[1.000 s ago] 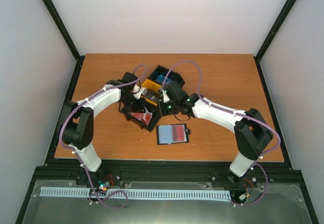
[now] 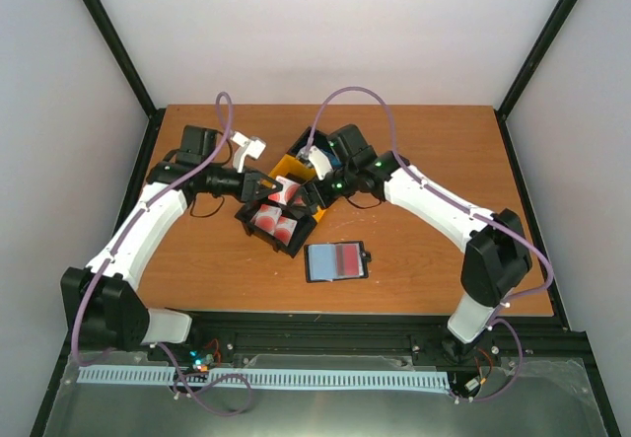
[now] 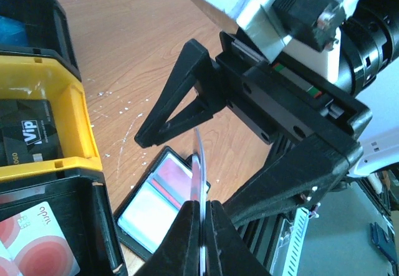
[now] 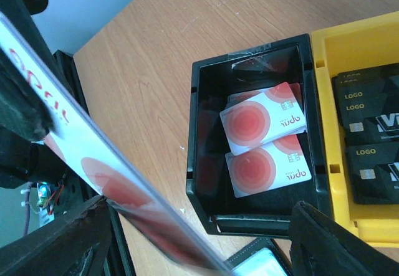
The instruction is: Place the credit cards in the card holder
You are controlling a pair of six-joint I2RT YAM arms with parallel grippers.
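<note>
A white card with red circles is pinched in my left gripper; in the left wrist view it stands nearly edge-on. My right gripper is open, and the card reaches into the space between its spread fingers. Whether it touches them cannot be told. The card holder (image 2: 335,261) lies open on the table, in front of the bins, with clear sleeves and a pinkish patch on its right side. More red-and-white cards (image 4: 268,136) lie in the black near bin (image 4: 215,226).
Next to that bin stands a yellow bin (image 4: 324,30) with several black cards (image 4: 371,111). Beyond it is another black bin (image 3: 59,33) with something blue inside. Table to the right of the holder is clear.
My left gripper has risen out of the near bin area and turned toward the right gripper, bringing a card with it. The right arm has risen; the holder has stayed put.
</note>
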